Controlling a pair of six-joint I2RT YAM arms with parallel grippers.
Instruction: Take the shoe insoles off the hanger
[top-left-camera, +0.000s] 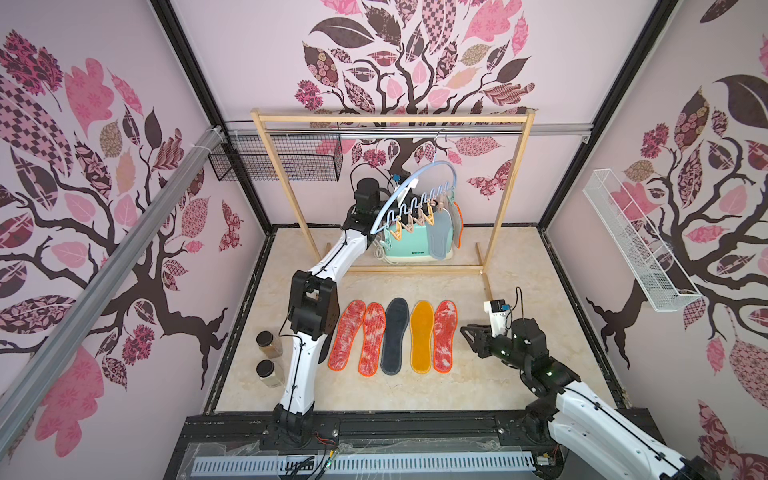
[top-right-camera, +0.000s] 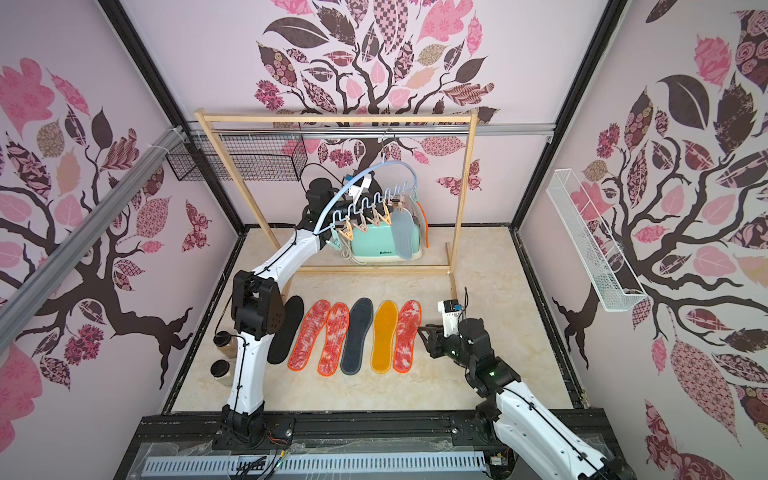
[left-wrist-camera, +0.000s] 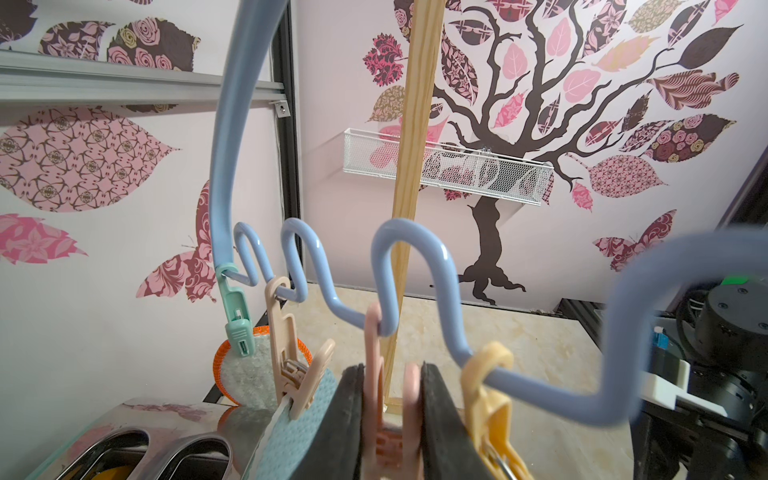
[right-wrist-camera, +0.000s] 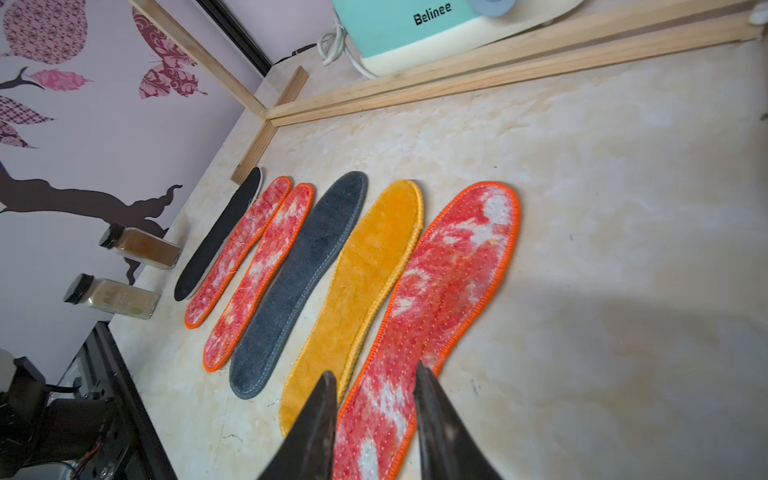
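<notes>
A blue hanger (top-left-camera: 456, 172) hangs from the wooden rack, with several clothespins along its wavy bar. My left gripper is shut on a pink clothespin (left-wrist-camera: 372, 340) of that bar. Farther along, a beige clothespin (left-wrist-camera: 281, 344) holds a light blue insole (top-left-camera: 439, 236). An orange-edged insole (top-left-camera: 457, 224) hangs at the hanger's far end, by a teal clip (left-wrist-camera: 237, 320). On the table lie several insoles, among them a yellow one (right-wrist-camera: 360, 280), a dark grey one (right-wrist-camera: 308, 272) and a red one (right-wrist-camera: 448, 280). Above the red one, my right gripper is open and empty.
A mint toaster (top-left-camera: 412, 244) stands behind the hanging insoles, by the rack's lower wooden bar (top-left-camera: 384, 270). Two jars (right-wrist-camera: 120, 296) sit at the table's left. The table's right side is bare.
</notes>
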